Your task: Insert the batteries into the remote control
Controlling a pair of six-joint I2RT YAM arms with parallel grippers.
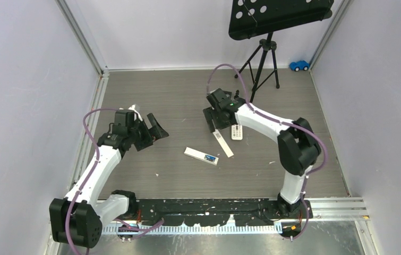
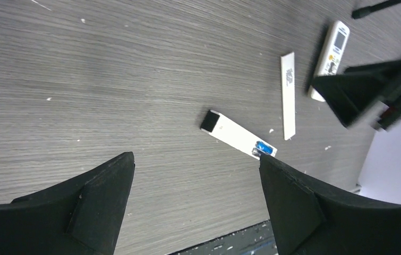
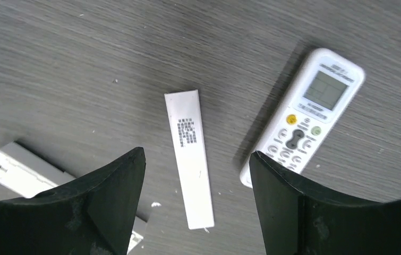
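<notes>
A slim white remote control point(image 1: 201, 155) lies near the middle of the floor. In the left wrist view, one end of the remote point(image 2: 235, 134) is black, and a blue and dark patch point(image 2: 263, 148) shows by the other end. To its right rests a flat white strip point(image 3: 190, 159), perhaps a cover. My right gripper point(image 1: 215, 126) is open above the strip's far end, its fingers point(image 3: 113, 196) apart with nothing held. At the left, clear of everything, my left gripper point(image 1: 154, 133) stands open and empty. I cannot see loose batteries in these frames.
A second white remote with a screen point(image 3: 299, 122) lies right of the strip. A music stand point(image 1: 264, 58) rises at the back, with a blue toy car point(image 1: 299, 65) in the corner. Open floor lies between the arms.
</notes>
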